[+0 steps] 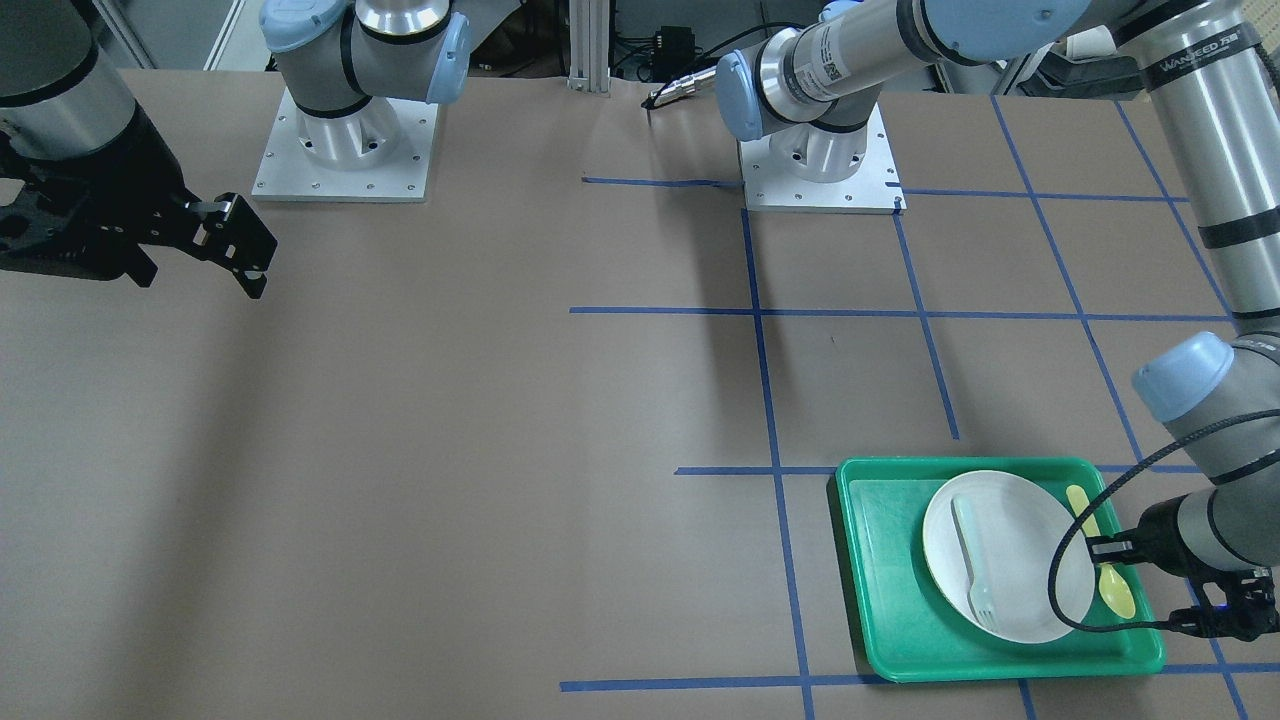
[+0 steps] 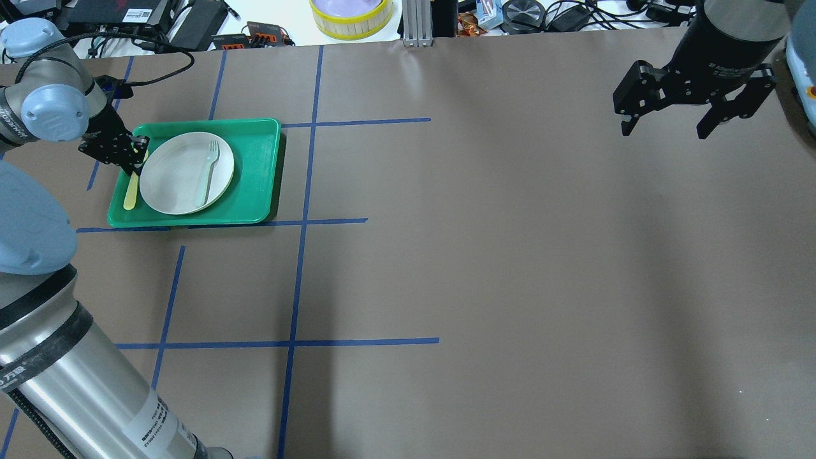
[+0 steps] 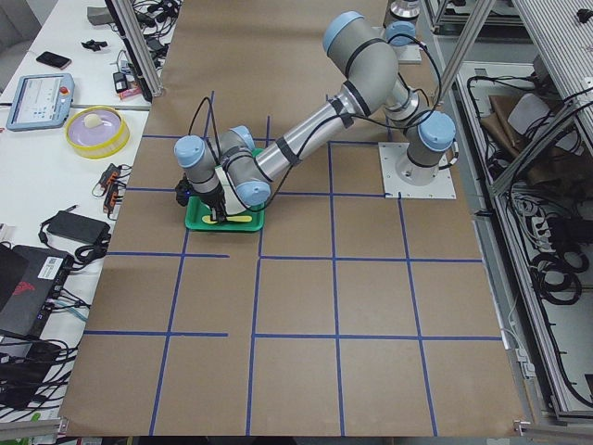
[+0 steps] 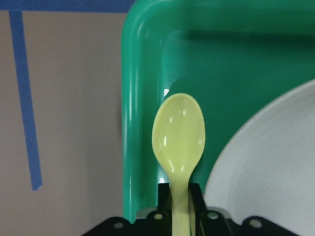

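Observation:
A green tray (image 1: pixel 882 600) holds a white plate (image 1: pixel 1020 564) with a pale fork (image 1: pixel 969 540) on it. A pale yellow spoon (image 4: pixel 178 137) lies along the tray's side beside the plate, bowl visible in the wrist view. My gripper is down at the spoon, its two black fingers on either side of the handle, which sits between them; they appear closed on it. In the top view the gripper is at the tray's left side, over the spoon (image 2: pixel 131 195).
A second arm's black gripper (image 2: pixel 688 95) hangs at the top right of the top view, away from the tray. The taped table (image 1: pixel 540 480) is otherwise clear. A cable loops from my wrist across the tray in the front view.

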